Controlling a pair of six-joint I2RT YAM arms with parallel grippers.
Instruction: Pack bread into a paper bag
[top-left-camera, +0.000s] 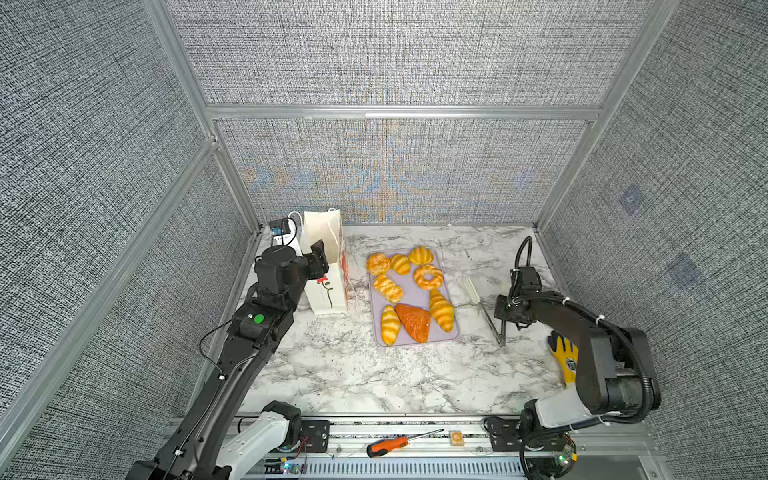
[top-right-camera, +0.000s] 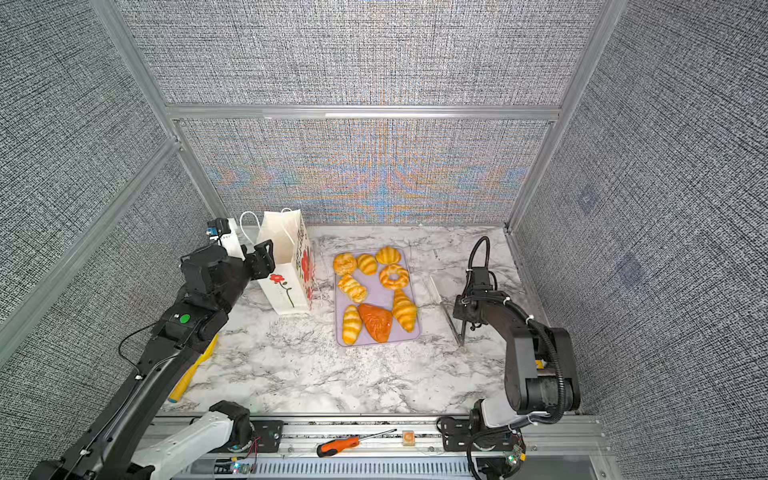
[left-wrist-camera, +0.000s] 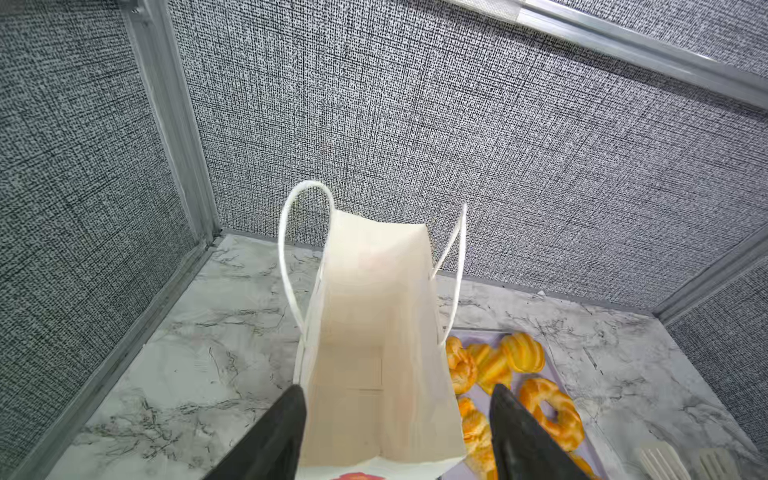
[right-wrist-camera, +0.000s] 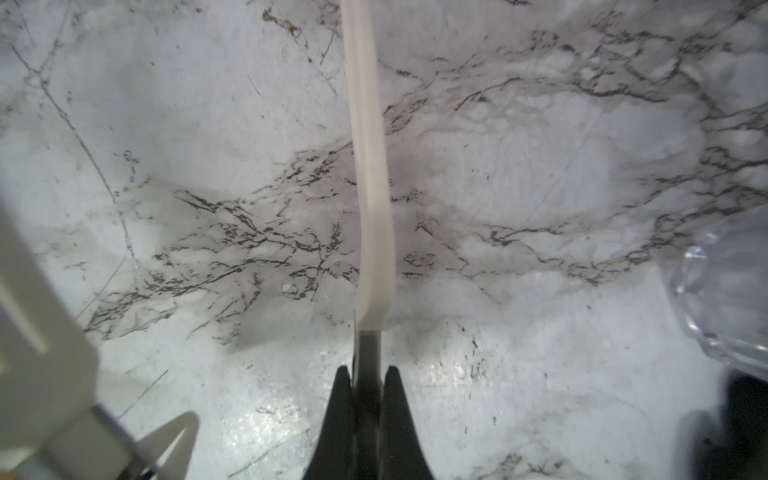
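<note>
Between its closed fingers my right gripper grips one arm of the tongs, just below its pale blade (right-wrist-camera: 372, 200). The tongs' other arm, with a slotted cream head (right-wrist-camera: 40, 352), stands spread to the left. At the bag's near left side, my left gripper (top-left-camera: 320, 260) is open and empty. The white paper bag (top-right-camera: 281, 280) stands upright with its mouth open; inside, only its bare walls (left-wrist-camera: 372, 296) show. Several pieces of bread, among them a ring (top-left-camera: 429, 277), a red-brown triangle (top-left-camera: 413, 321) and a striped roll (top-left-camera: 441, 310), lie on the purple tray (top-left-camera: 378, 316).
A clear container (right-wrist-camera: 728, 288) is near the right gripper. A yellow glove (top-left-camera: 565, 356) lies by the right arm, and an orange screwdriver (top-left-camera: 388, 445) on the front rail. The marble table in front of the tray is clear.
</note>
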